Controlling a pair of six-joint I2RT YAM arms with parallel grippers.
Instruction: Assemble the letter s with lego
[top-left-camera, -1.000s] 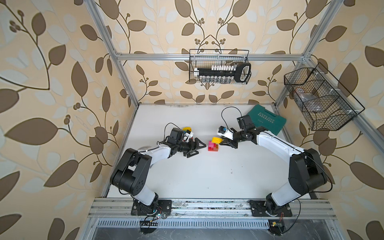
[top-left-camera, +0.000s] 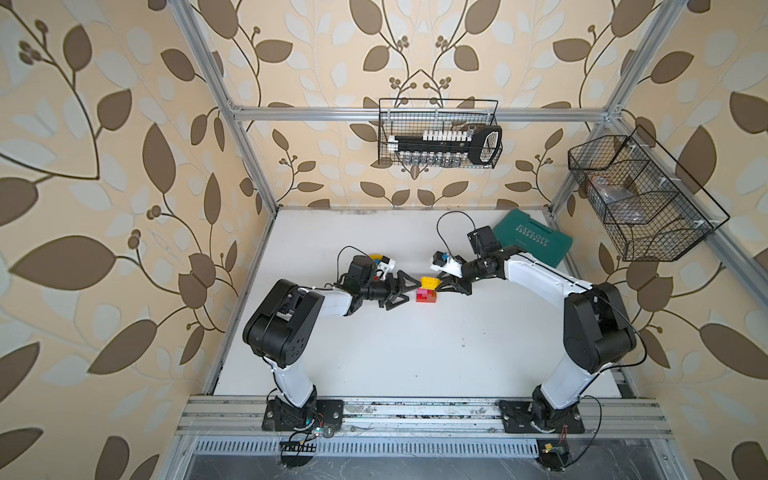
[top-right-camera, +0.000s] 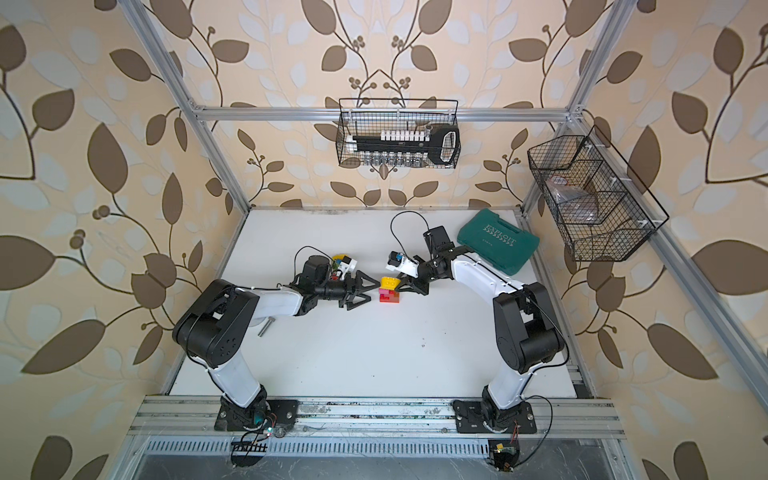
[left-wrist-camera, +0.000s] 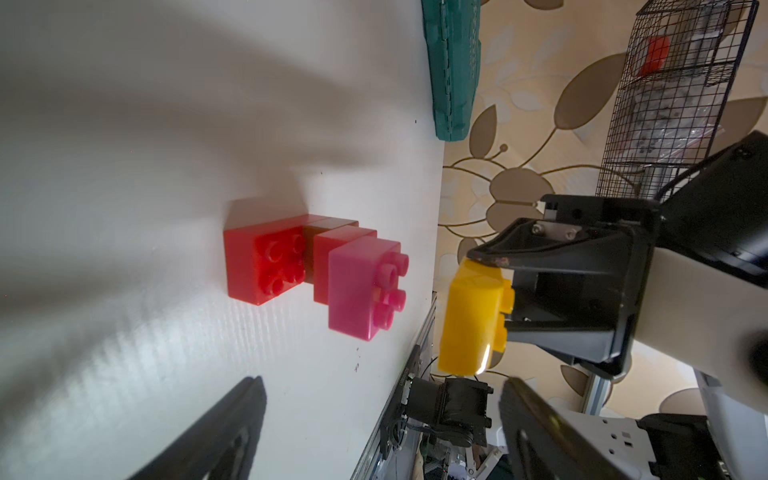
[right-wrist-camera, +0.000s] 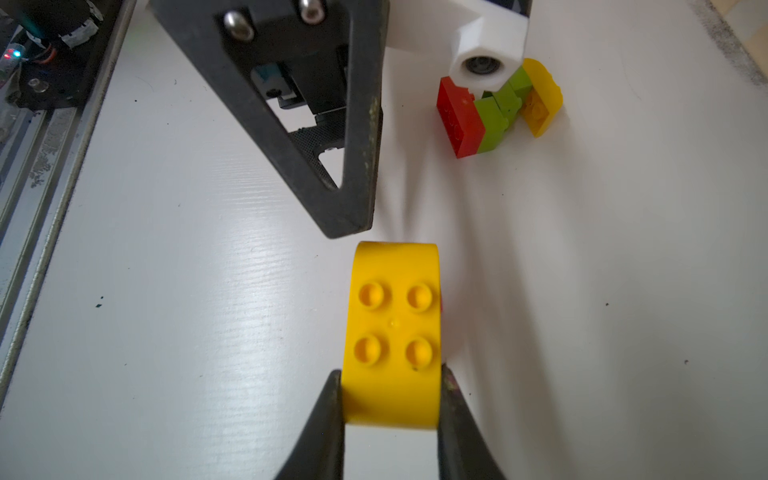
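Note:
A short stack of bricks stands on the table between the arms. In the left wrist view its base is a red brick (left-wrist-camera: 268, 264), with brown and red pieces above and a pink brick (left-wrist-camera: 364, 292) on top. My right gripper is shut on a yellow brick (right-wrist-camera: 393, 320) with rounded ends, its studs showing. In the left wrist view this yellow brick (left-wrist-camera: 470, 324) hangs apart from the pink brick; from above it appears just behind the stack. My left gripper (top-left-camera: 406, 289) stands open left of the stack, nothing between its fingers.
Behind the left gripper, a second group lies on the table: a red brick (right-wrist-camera: 461, 118), green pieces (right-wrist-camera: 500, 112) and a yellow piece (right-wrist-camera: 542, 97). A green case (top-left-camera: 532, 237) occupies the back right. The front of the table is clear.
My left gripper has moved right, closer to the stack, and stays open. The right gripper has carried the yellow brick slightly left, towards the top of the stack.

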